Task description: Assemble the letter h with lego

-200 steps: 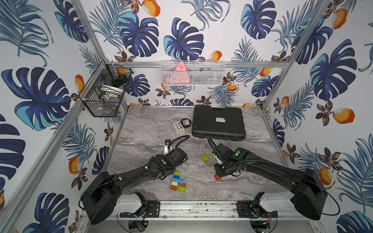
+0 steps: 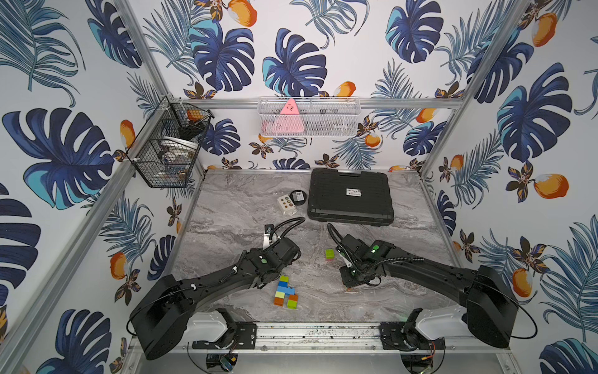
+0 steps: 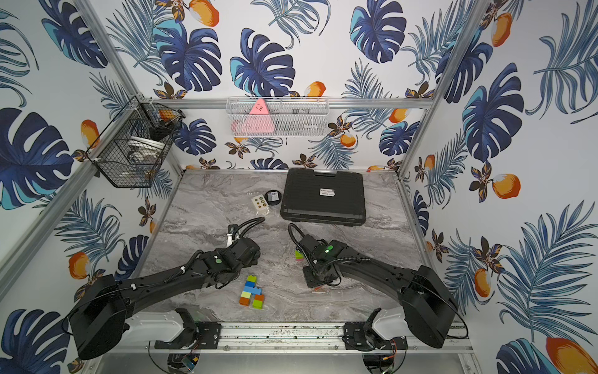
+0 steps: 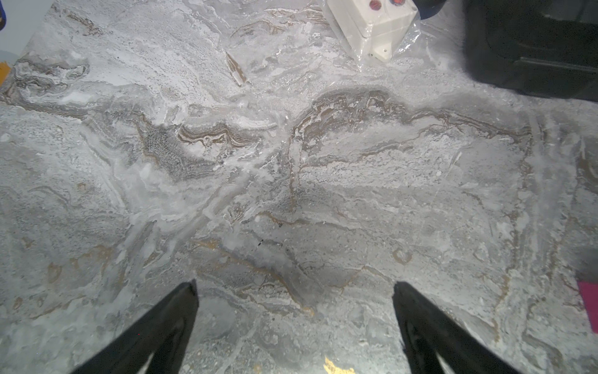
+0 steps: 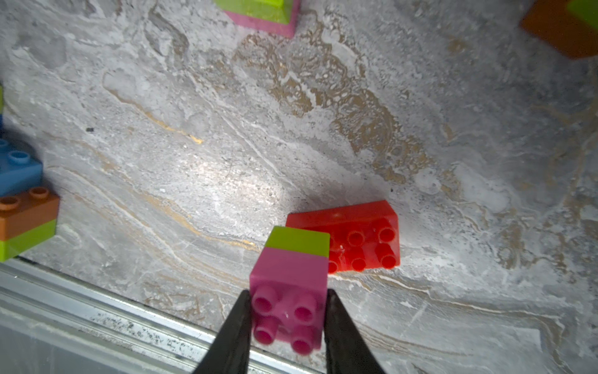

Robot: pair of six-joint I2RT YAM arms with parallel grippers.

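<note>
An h-like group of coloured bricks (image 2: 285,290) lies near the front, left of centre. In the right wrist view, my right gripper is shut on a pink and lime brick stack (image 5: 286,274), held over a red brick (image 5: 367,249) on the table. Another lime-topped pink stack (image 5: 261,15) sits behind it, also seen in the top left view as a green block (image 2: 329,253). My left gripper is open over bare marble, its fingers empty.
A black case (image 2: 350,199) lies at the back, beside a packet of buttons (image 2: 286,204) and a dark round item (image 2: 298,197). Brown and lime bricks (image 5: 560,31) show in the right wrist view. The table's back left is clear.
My right arm has shifted left and slightly toward the front, covering more of the red brick in the top left view. The left arm is unchanged.
</note>
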